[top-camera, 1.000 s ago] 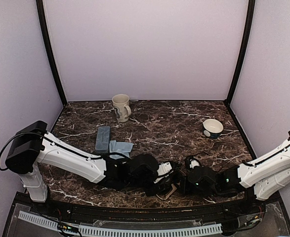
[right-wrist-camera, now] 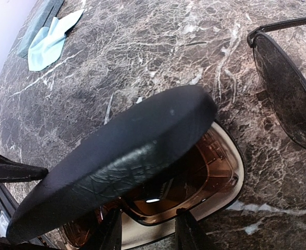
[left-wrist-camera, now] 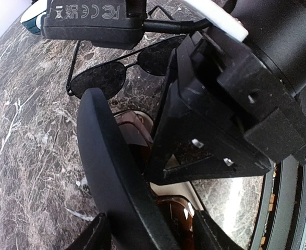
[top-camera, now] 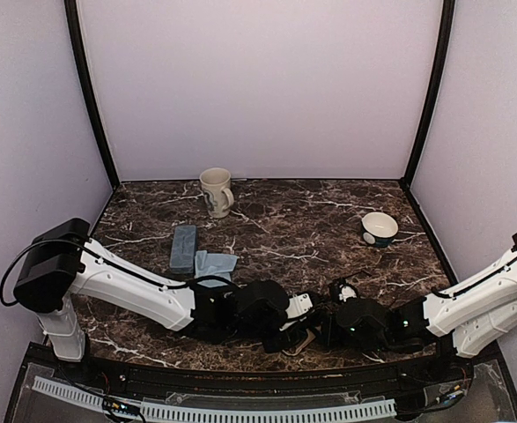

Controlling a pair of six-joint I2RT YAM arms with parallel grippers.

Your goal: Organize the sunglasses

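Brown-lensed sunglasses lie in an open black case with a pale lining on the marble table at the near centre, largely covered by the grippers in the left wrist view. A long black curved piece (left-wrist-camera: 103, 146) (right-wrist-camera: 116, 151) hangs over them; I cannot tell what it belongs to. A second pair, black-framed sunglasses (left-wrist-camera: 95, 80) (right-wrist-camera: 283, 94), lies just beyond. My left gripper (top-camera: 298, 335) and my right gripper (top-camera: 328, 322) meet low over the brown pair; their fingertips are crowded together, and I cannot tell how far open either is or what sits between them.
A blue-grey case (top-camera: 183, 248) and a light blue cloth (top-camera: 214, 263) lie at the left, behind my left arm. A mug (top-camera: 215, 192) stands at the back and a small bowl (top-camera: 379, 227) at the right. The back middle is clear.
My left arm has shifted very slightly down and right in the top view. The right gripper is nearly unchanged.
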